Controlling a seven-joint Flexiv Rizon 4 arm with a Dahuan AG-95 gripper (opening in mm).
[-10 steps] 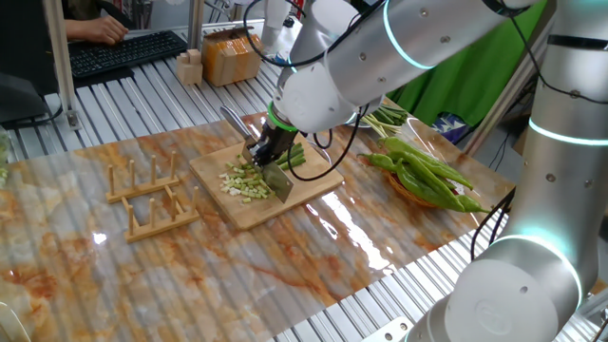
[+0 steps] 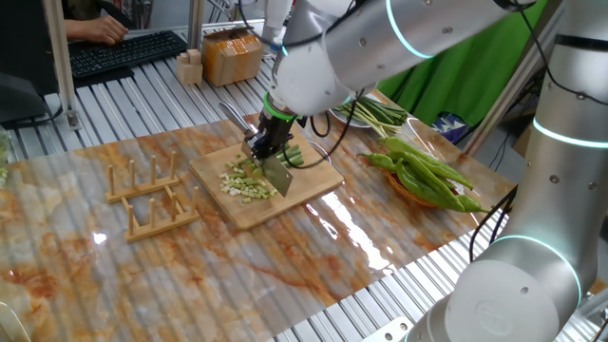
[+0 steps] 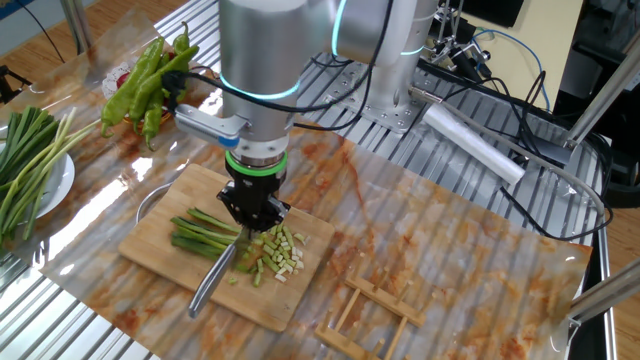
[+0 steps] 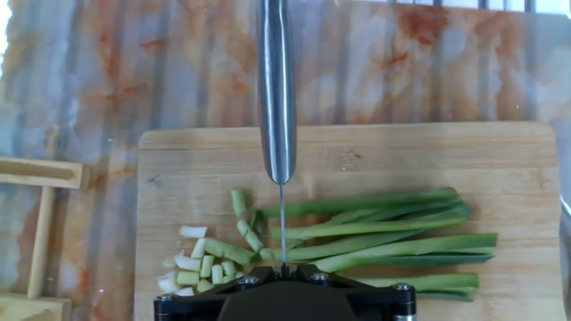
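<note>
My gripper is shut on a cleaver-like knife, with its metal handle (image 4: pixel 277 107) reaching out past the fingers. The broad blade (image 2: pixel 277 177) stands on edge over the wooden cutting board (image 2: pixel 242 218), among the greens; whether it touches the wood I cannot tell. On one side of the blade lie long green scallion stalks (image 4: pixel 384 239). Cut scallion pieces (image 4: pixel 210 267) are scattered on the other side, white and pale green. In exterior view 2 the gripper (image 3: pixel 252 218) hides part of the blade and some of the stalks.
A wooden peg rack (image 2: pixel 152 226) stands beside the board. On the other side are green peppers (image 2: pixel 423 176) in a basket and a plate of uncut scallions (image 3: pixel 38 165). At the back, a person's hand (image 2: pixel 99 28) rests by a keyboard. The marbled table front is clear.
The wrist has risen slightly and become more upright, and the knife has shifted a little with it. The board, rack and peppers stay in place.
</note>
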